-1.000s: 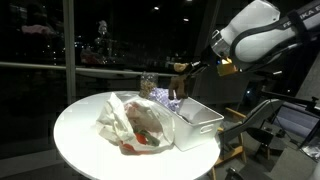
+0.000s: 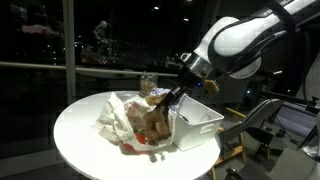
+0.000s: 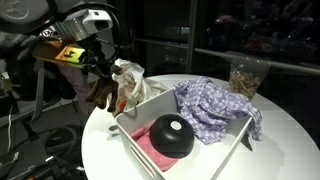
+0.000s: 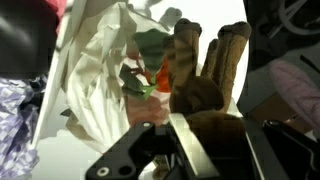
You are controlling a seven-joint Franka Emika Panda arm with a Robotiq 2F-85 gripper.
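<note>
A brown plush toy (image 2: 157, 124) hangs from my gripper (image 2: 173, 99), which is shut on it. In the wrist view the toy's legs (image 4: 231, 52) point away from the fingers over the white plastic bag (image 4: 93, 85). The crumpled bag (image 2: 116, 113) lies on the round white table, with red and green print or contents showing. In exterior view 1 the toy overlaps the bag's right part; whether it is inside or just above cannot be told. From the other side, the toy (image 3: 103, 92) appears beside the bag (image 3: 136, 86), partly dark.
A white box (image 3: 186, 166) stands close to the bag, holding a black round bowl or lid (image 3: 172, 136), a pink cloth (image 3: 142, 138) and a patterned purple cloth (image 3: 212, 108). Behind it stands a clear jar (image 3: 247, 75) with brown contents. The table's left side (image 2: 80, 130) is clear.
My gripper has carried the plush toy left and down, from above the white box to the bag. The bag and the box stay where they were.
</note>
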